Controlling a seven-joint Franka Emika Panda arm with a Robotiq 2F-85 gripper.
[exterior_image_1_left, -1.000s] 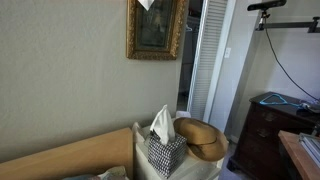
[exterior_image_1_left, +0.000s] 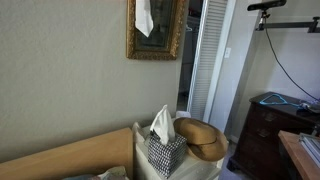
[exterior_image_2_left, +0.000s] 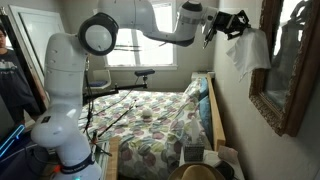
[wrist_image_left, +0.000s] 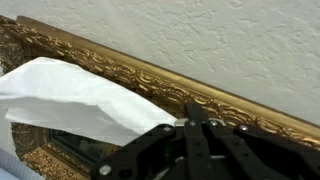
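A white tissue (wrist_image_left: 75, 92) reaches out from my gripper in the wrist view, in front of the gold picture frame. The fingers appear shut on its end. Exterior view 2 has the gripper (exterior_image_2_left: 236, 27) high up by the wall, with the tissue (exterior_image_2_left: 250, 48) hanging below it. In exterior view 1 only the hanging tissue (exterior_image_1_left: 144, 17) shows, at the top edge in front of the picture's left part; the gripper is out of view. Below stands a black-and-white patterned tissue box (exterior_image_1_left: 167, 155), another tissue (exterior_image_1_left: 163, 125) sticking up from its opening.
The ornate gold picture frame (exterior_image_1_left: 131, 38) hangs on the wall close to the tissue. A brown straw hat (exterior_image_1_left: 203, 140) lies beside the box. A bed with a patterned cover (exterior_image_2_left: 150, 125) fills the back of exterior view 2. A dark dresser (exterior_image_1_left: 262, 135) stands at right.
The hanging tissue has come down steadily in exterior view 1, so more of it shows over the wall and picture frame. The box, its tissue and the hat have stayed put.
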